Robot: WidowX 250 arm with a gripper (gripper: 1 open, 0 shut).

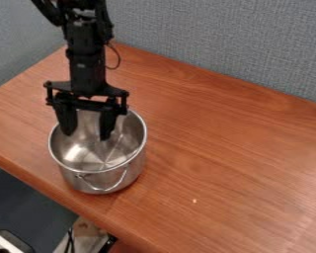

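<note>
A shiny steel pot (98, 170) with a wire handle stands on the wooden table at the left of the camera view. My black gripper (87, 126) reaches down inside the pot's upper part with its fingers open. Some light, thin shapes show inside the pot, too unclear to name.
The wooden table (227, 168) is clear to the right of the pot. A grey textured wall (240, 44) stands behind it. The table's edge drops off at the lower left, with cables and other items below.
</note>
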